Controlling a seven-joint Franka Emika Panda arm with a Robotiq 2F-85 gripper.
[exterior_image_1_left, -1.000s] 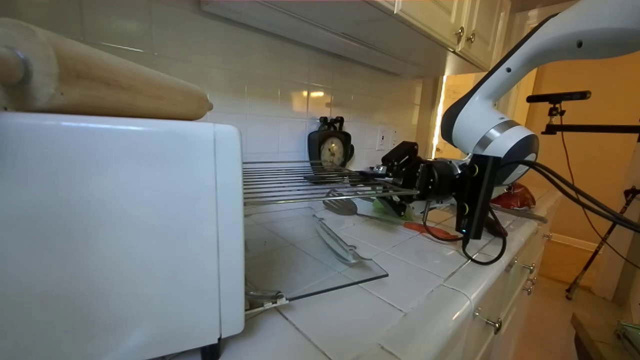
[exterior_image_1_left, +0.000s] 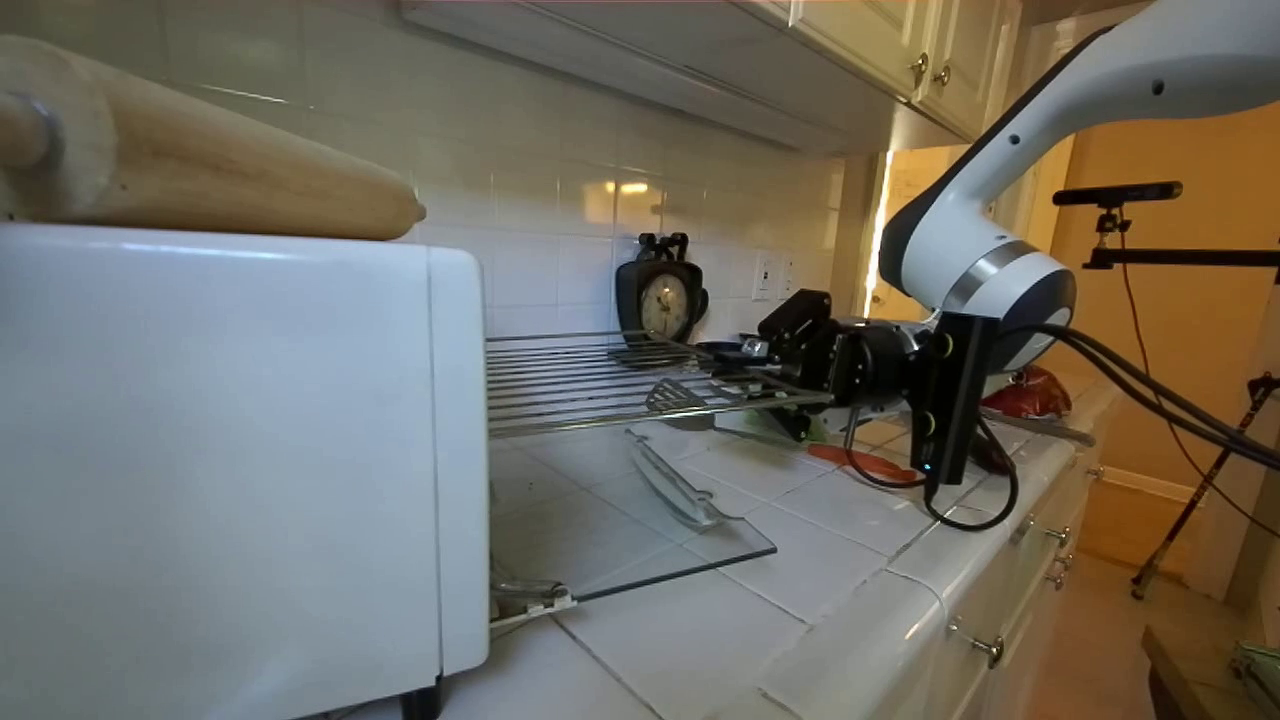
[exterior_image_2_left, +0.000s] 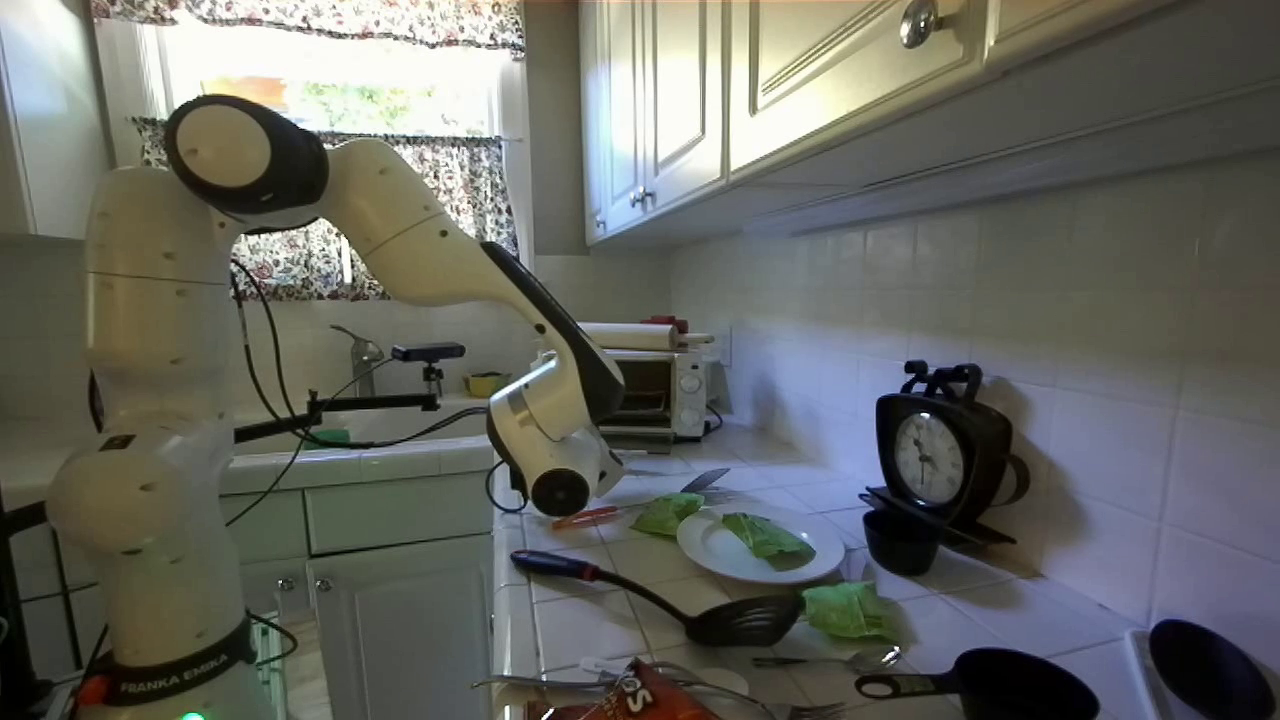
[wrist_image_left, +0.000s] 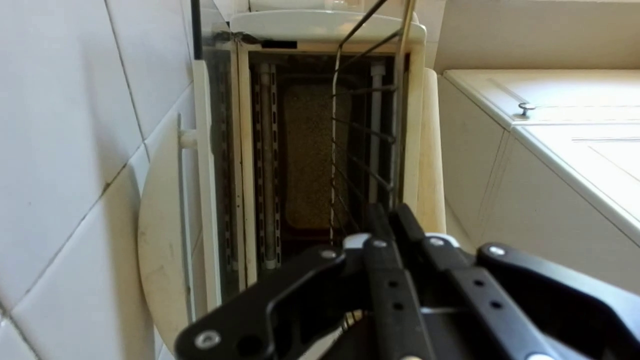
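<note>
My gripper is shut on the outer edge of a wire rack (wrist_image_left: 396, 120), seen in the wrist view. In exterior view 1 the rack (exterior_image_1_left: 600, 421) reaches from the white toaster oven (exterior_image_1_left: 240, 456) to my gripper (exterior_image_1_left: 806, 400), above the lowered glass door (exterior_image_1_left: 648, 546). The oven's dark interior (wrist_image_left: 315, 150) lies straight ahead in the wrist view. The side panel hides the rack's far end in exterior view 1, so how it sits inside cannot be told. In exterior view 2 the arm covers my gripper.
A rolling pin (exterior_image_1_left: 264, 162) lies on the oven. The counter holds a black clock-faced scale (exterior_image_2_left: 930, 456), a white plate (exterior_image_2_left: 708, 552) with a green leaf, a black spatula (exterior_image_2_left: 744, 619) and a small pan (exterior_image_2_left: 1026, 690). Cabinets (exterior_image_1_left: 864, 48) overhang the counter.
The rack is lower, more so at its oven end, and its tilt has changed. My gripper has shifted slightly down and keeps hold of the edge. The oven and its door look unmoved.
</note>
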